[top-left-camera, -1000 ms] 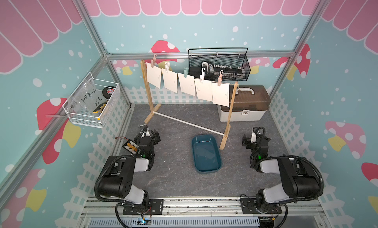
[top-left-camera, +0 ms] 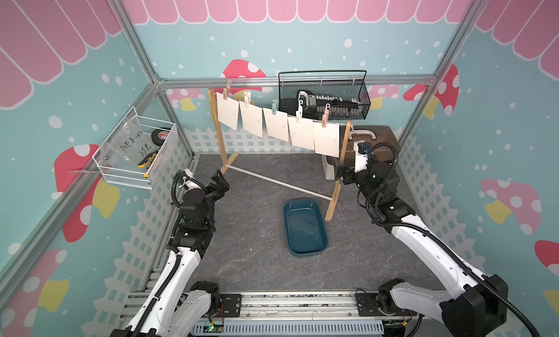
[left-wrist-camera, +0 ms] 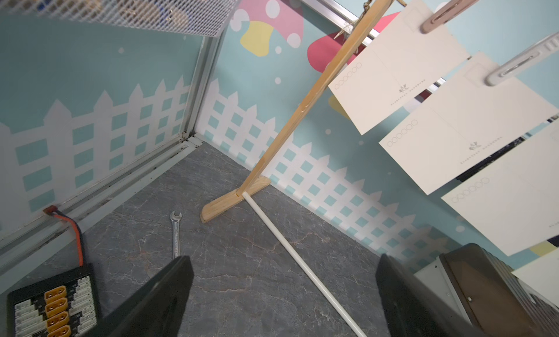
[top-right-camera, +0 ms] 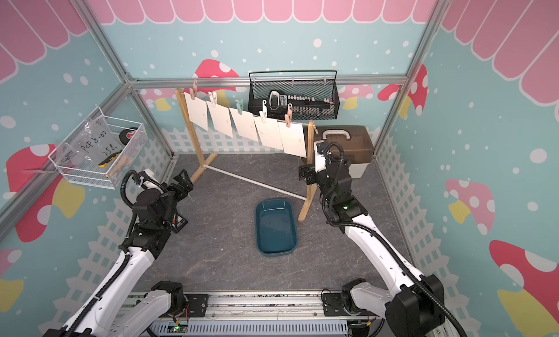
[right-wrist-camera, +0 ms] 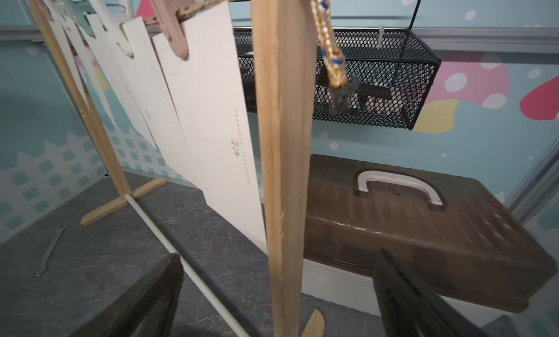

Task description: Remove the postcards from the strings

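Several cream postcards hang in a row from a string between two wooden posts, each under its own clothespin. The leftmost postcard [top-left-camera: 227, 111] has a pink clothespin [top-left-camera: 226, 90]; the rightmost postcard [top-left-camera: 326, 140] hangs by another pink clothespin [top-left-camera: 325, 115]. My left gripper is open and empty, low and in front of the left post [left-wrist-camera: 308, 101]. Open too, my right gripper faces the right post [right-wrist-camera: 285, 133], which stands between its fingers in the right wrist view, apparently farther off. The rightmost postcard [right-wrist-camera: 218, 127] appears edge-on just left of that post.
An empty dark blue tray [top-left-camera: 305, 226] lies on the floor before the rack. Behind the right post sits a brown-lidded box [right-wrist-camera: 407, 220]. A black mesh basket [top-left-camera: 323, 95] hangs on the back wall, a white basket [top-left-camera: 134, 150] on the left. A wrench [left-wrist-camera: 175, 232] lies on the floor.
Both arms have unfolded and reached forward from near the front rail. The right gripper has swung left to the right post; the left gripper has risen. Postcards, clothespins and tray are unmoved.
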